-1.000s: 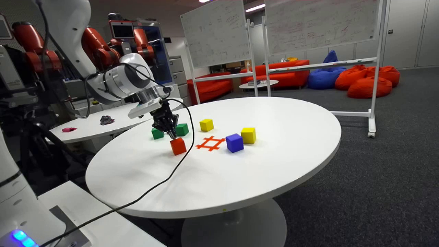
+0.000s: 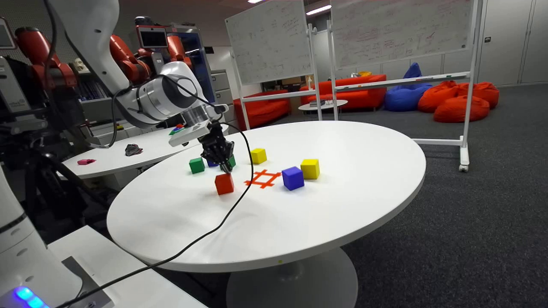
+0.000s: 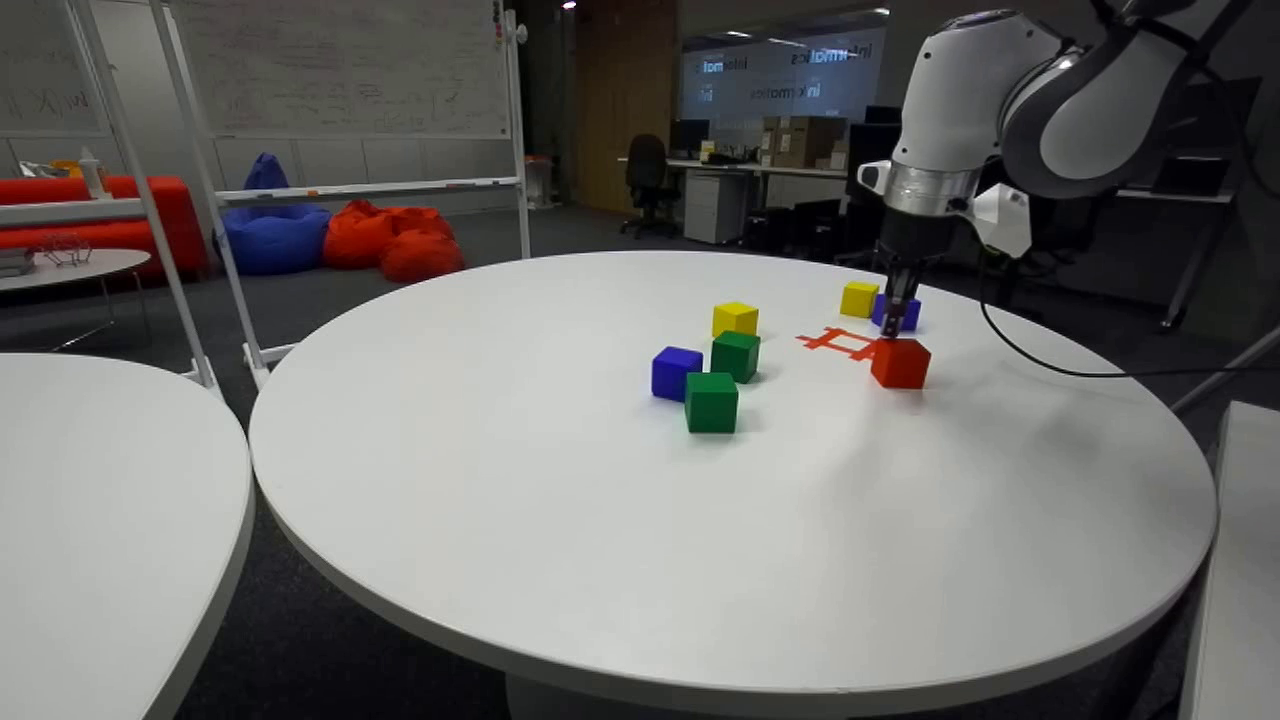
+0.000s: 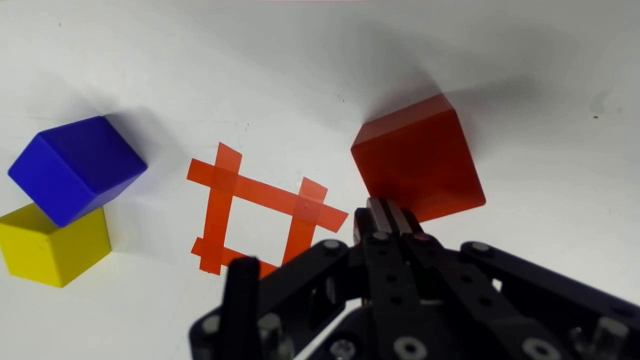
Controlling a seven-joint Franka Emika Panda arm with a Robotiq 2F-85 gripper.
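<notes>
A red cube (image 2: 224, 184) rests on the white round table, beside a square of crossed red tape strips (image 4: 258, 191). My gripper is shut, its fingertips together with nothing showing between them. In the wrist view they overlap the cube's lower-left edge; exterior view 2 has the gripper (image 3: 890, 332) just above and behind the red cube (image 3: 900, 364). Whether the tips touch it, I cannot tell. Bare table shows inside the tape square, and the cube sits outside it.
On one side of the tape a blue cube (image 4: 78, 168) sits close against a yellow cube (image 4: 57, 246). Two green cubes (image 3: 711, 403), another blue cube (image 3: 677, 372) and a second yellow cube (image 3: 735, 319) stand on the other side. A black cable (image 2: 226, 218) hangs across exterior view 1.
In exterior view 1 my gripper has moved right, from the red cube's upper left to above its top. The cube has shifted slightly right and turned a little.
</notes>
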